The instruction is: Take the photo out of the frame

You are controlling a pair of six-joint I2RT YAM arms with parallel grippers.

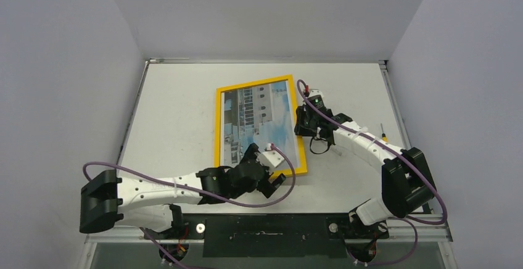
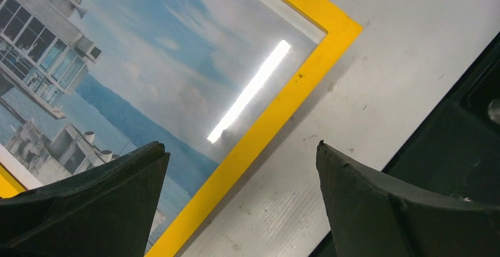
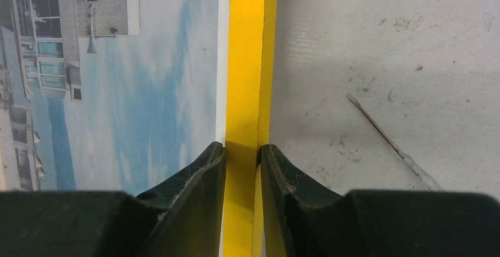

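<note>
The yellow frame point(image 1: 218, 118) is tilted, its right side held up off the white table, with the photo point(image 1: 250, 121) of buildings and blue sky inside it, face up. My right gripper is shut on the frame's right side bar, one finger over the photo side and one outside. Over the frame's near edge, toward its right corner, stands my left gripper, open and with nothing gripped. Its fingers point(image 2: 118, 192) straddle the near bar seen below in the left wrist view. A bright reflection lies across the photo's sky there.
A screwdriver point(image 1: 383, 133) with a yellow handle lies on the right side of the table. Bare table point(image 1: 166, 115) stretches left of the frame. A dark panel point(image 1: 265, 235) borders the table's front edge.
</note>
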